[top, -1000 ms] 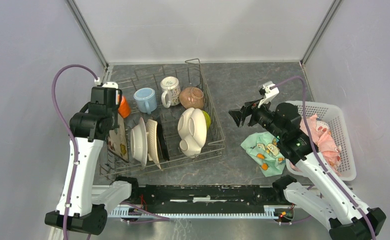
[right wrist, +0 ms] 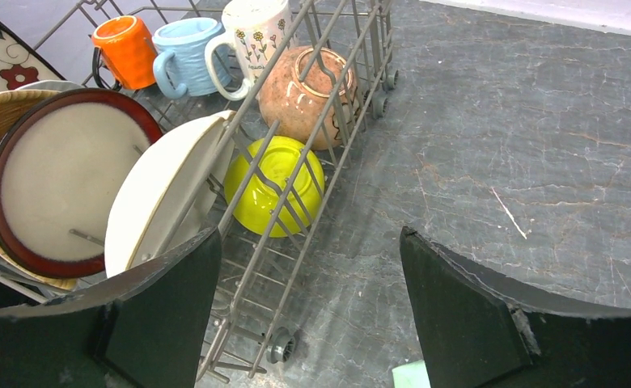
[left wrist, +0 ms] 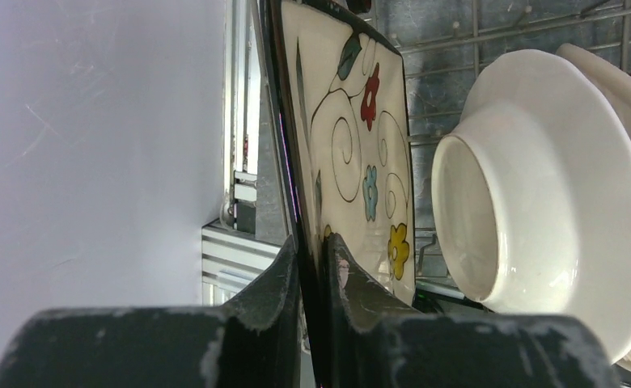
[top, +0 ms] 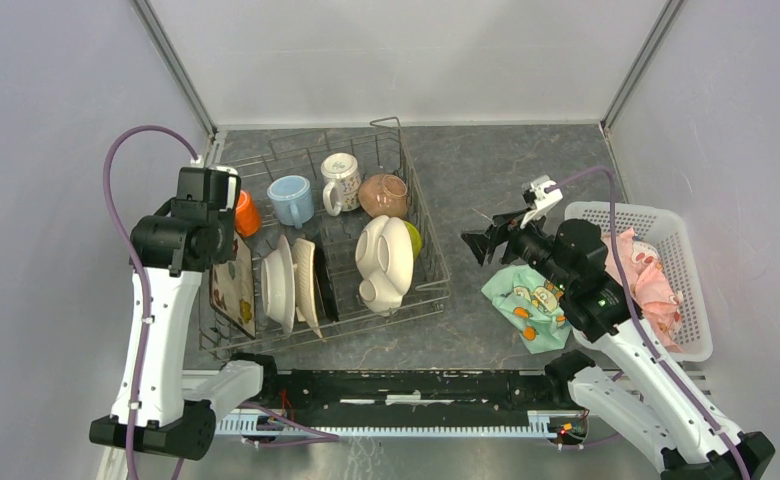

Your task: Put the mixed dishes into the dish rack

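Note:
A square floral plate (left wrist: 369, 137) stands on edge at the rack's left side, my left gripper shut on it. Beside it are white dishes (left wrist: 563, 202) and a dark-rimmed plate (right wrist: 69, 182). The wire rack (top: 431, 290) also holds an orange mug (right wrist: 124, 52), blue mug (right wrist: 187, 52), flowered mug (right wrist: 260, 32), speckled brown piece (right wrist: 288, 105), yellow bowl (right wrist: 264, 194) and white bowls (top: 396, 260). My right gripper stands open over the floor just right of the rack, nothing between its fingers.
At the right, a white basket (top: 691, 290) holds pink cloths (top: 651, 280); a green patterned cloth (top: 521, 315) lies beside it. Walls bound both sides and the back. The grey floor right of the rack is clear except for the green patterned cloth.
My left arm has shifted slightly at the plate, outward and back. The right arm has moved slightly down and right. The dishes in the rack look unchanged.

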